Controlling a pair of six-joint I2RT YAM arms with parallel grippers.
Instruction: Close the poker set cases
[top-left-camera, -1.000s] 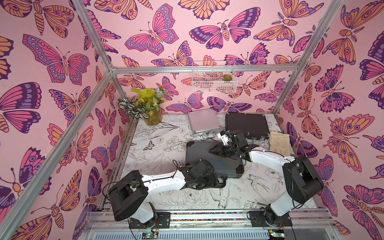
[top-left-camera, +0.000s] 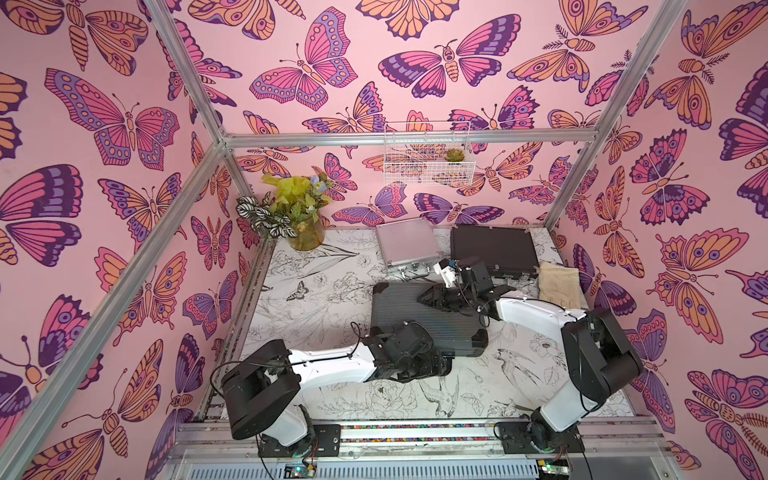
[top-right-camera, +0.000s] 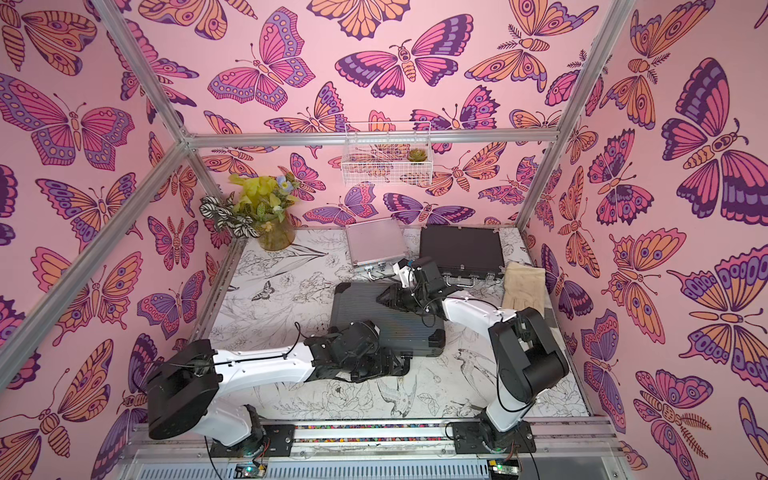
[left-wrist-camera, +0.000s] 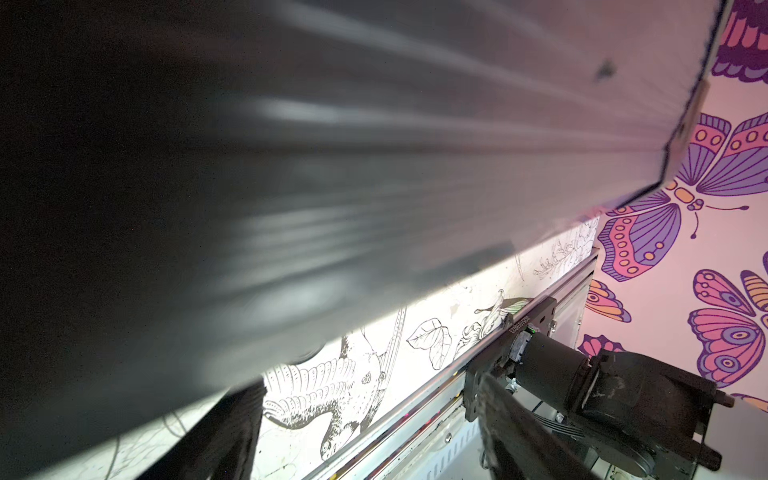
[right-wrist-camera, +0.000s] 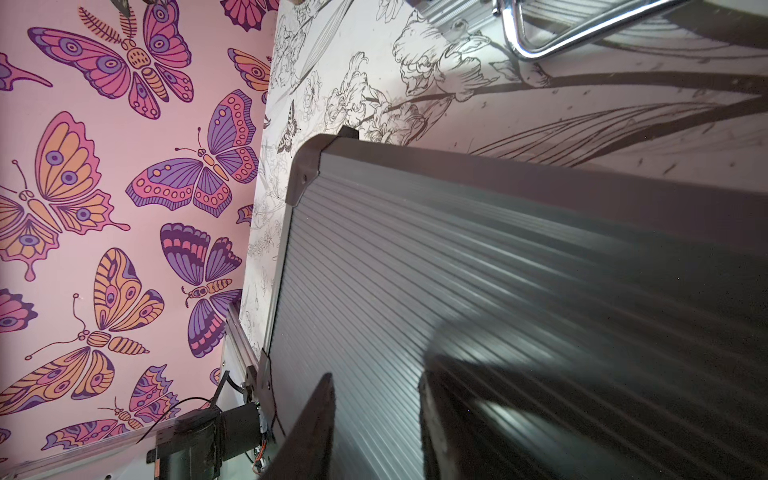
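A black ribbed case (top-left-camera: 468, 340) lies in the middle of the table with its lid down, as far as shows. My left gripper (top-left-camera: 438, 366) is at its front edge, partly covering that side. In the left wrist view the case's side wall (left-wrist-camera: 336, 200) looms large and blurred, and the fingers (left-wrist-camera: 228, 432) stand apart with no object visible between them. My right gripper (top-left-camera: 424, 300) is low over the lid; its fingers (right-wrist-camera: 316, 428) are parted above the ribbed surface. Whether they touch it I cannot tell. Behind lie a silver case (top-left-camera: 406, 242) and another black case (top-left-camera: 493, 249), both with lids down.
A beige cloth (top-left-camera: 559, 285) lies at the right beside the rear black case. Flowers in a golden vase (top-left-camera: 307, 235) stand at the back left. A white wire basket (top-left-camera: 428, 172) hangs on the back wall. Table left of the middle case is clear.
My left gripper has shifted slightly to the right along the case's front edge. The right arm has barely moved, and the cases lie where they were.
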